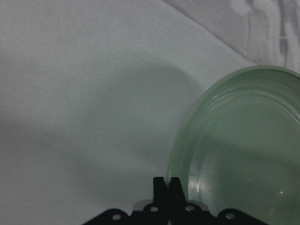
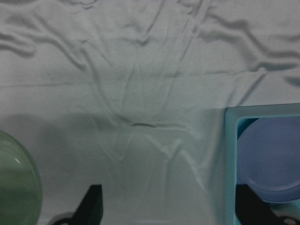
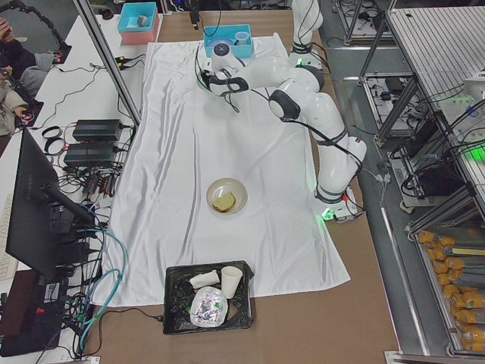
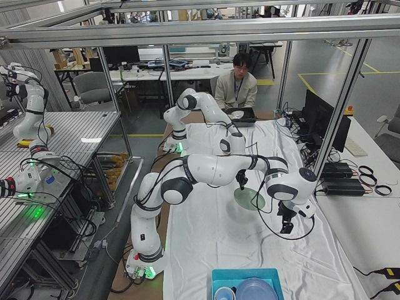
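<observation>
In the left wrist view my left gripper has its fingertips together at the rim of a green plate (image 1: 239, 154); whether the rim is between them is unclear. My right gripper stands open over bare cloth, between the green plate (image 2: 16, 183) and a blue bin (image 2: 230, 154) holding a blue dish (image 2: 267, 154). The camera right view shows the green plate (image 4: 245, 201) mid-table and the bin (image 4: 270, 274) at the near end. In the camera left view a beige plate (image 3: 227, 182) holds a yellow piece (image 3: 223, 203), and an arm reaches to the bin (image 3: 244, 50).
A black tray (image 3: 173, 303) with a white cup, a wrapped bowl and a white piece sits at one end. A monitor (image 3: 30, 212), cables and metal frame posts border the cloth-covered table.
</observation>
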